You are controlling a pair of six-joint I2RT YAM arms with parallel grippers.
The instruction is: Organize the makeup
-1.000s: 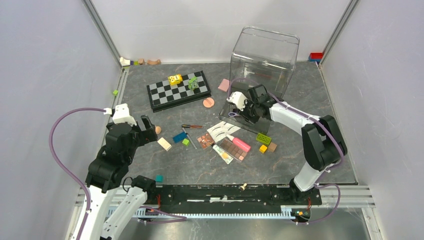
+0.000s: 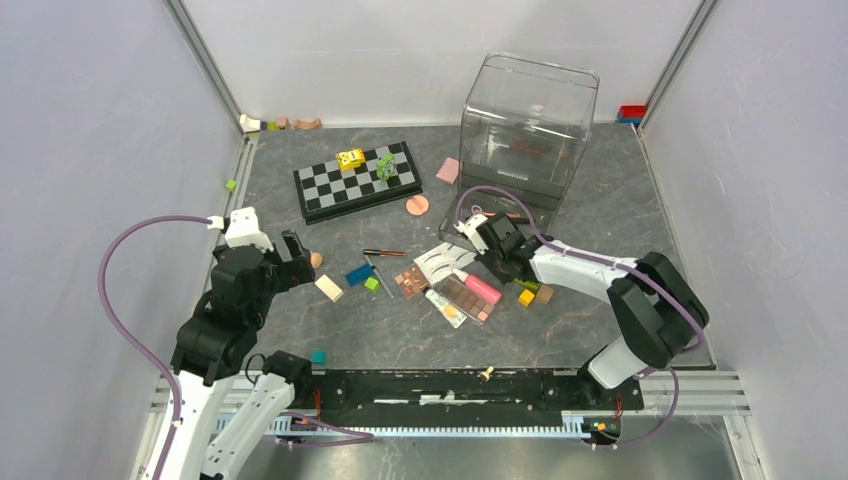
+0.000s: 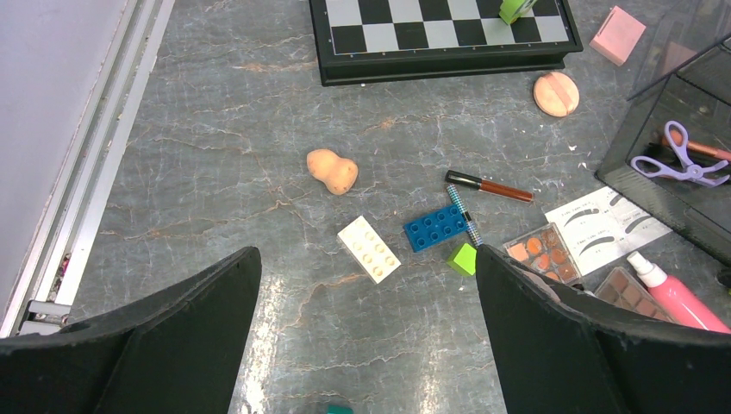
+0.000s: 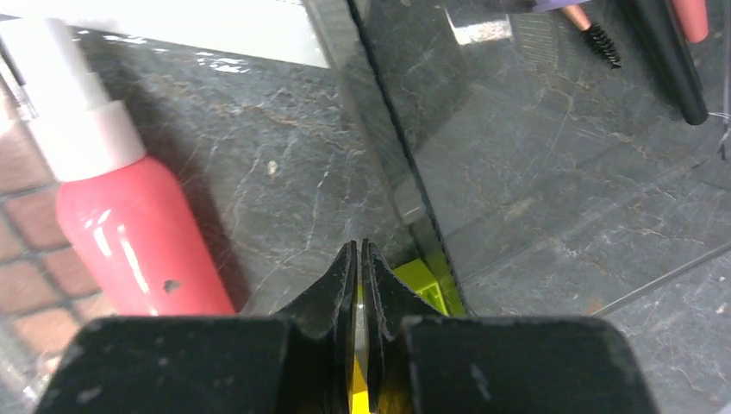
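Note:
A clear organizer [image 2: 530, 120] holds purple scissors [image 3: 681, 168], a black-handled item [image 4: 664, 60] and brushes. Outside it lie a pink bottle [image 4: 146, 233], an eye palette [image 3: 536, 254], a brown palette [image 2: 470, 300], an eyebrow sheet [image 3: 595, 224], a brown pencil [image 3: 487, 185], a pink compact [image 3: 556, 94] and a pink square [image 3: 616, 34]. My right gripper is shut at the organizer's front wall, above a green brick [image 4: 418, 285]; whether anything is between its tips is unclear. My left gripper hangs open at the table's left, empty.
A checkerboard [image 2: 356, 182] with toys stands at the back. A blue brick [image 3: 431, 228], cream brick [image 3: 366, 246], cubes and a potato-like item [image 3: 332, 171] lie loose. The left part of the table is fairly clear.
My right gripper has moved from inside the organizer toward the front, down over the green brick at its outer edge. The left arm stays still.

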